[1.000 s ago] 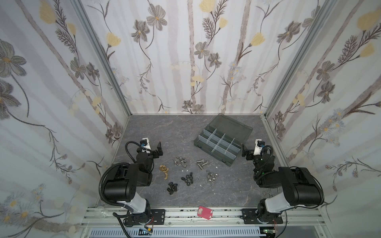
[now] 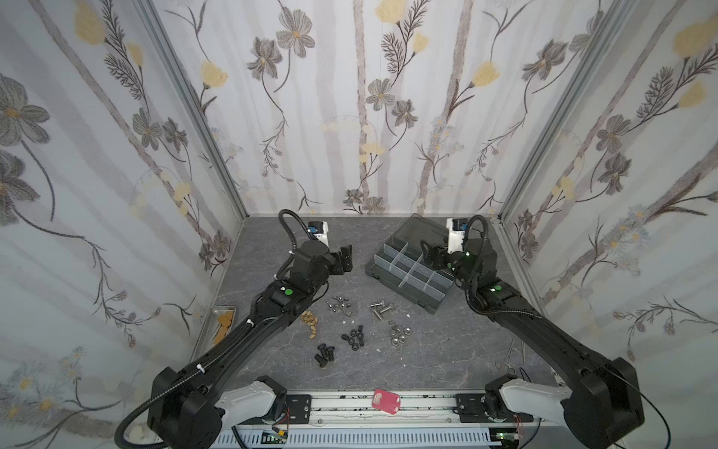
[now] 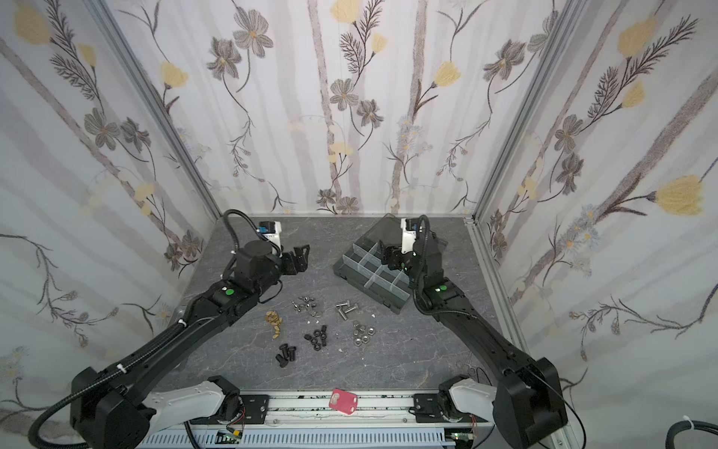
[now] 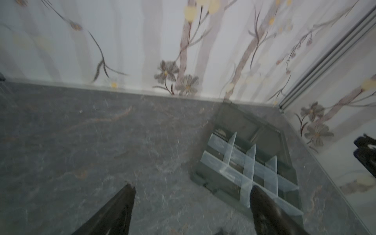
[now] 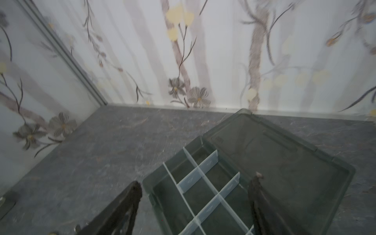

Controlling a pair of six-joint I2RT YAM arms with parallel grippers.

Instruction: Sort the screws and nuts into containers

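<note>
An open grey divided case [image 2: 430, 297] stands right of the table's middle, its see-through lid laid back and its visible compartments empty. My right gripper [image 2: 427, 254] hangs over the case, part open, nothing between its fingers. In the right wrist view the case [image 5: 156, 213] lies beyond the fingers. Left of the case, above bare table, is my left gripper [image 2: 347, 258], also parted and empty. Loose on the table sit brass pieces [image 2: 309, 321], small silver screws [image 2: 338, 304], larger silver screws [image 2: 380, 309], silver nuts [image 2: 399, 333], black nuts [image 2: 353, 338] and black screws [image 2: 324, 354].
A metal tray [image 2: 196, 351] with tan pieces lies at the left edge, partly hidden by the left arm. A pink-red piece [image 2: 386, 402] rests on the front rail. Patterned walls close in the back and sides. The table's back left is free.
Both arms have stretched forward and inward: the left gripper moved right, the right gripper moved left over the case. The left fingers look farther apart. Hardware piles and case have stayed put.
</note>
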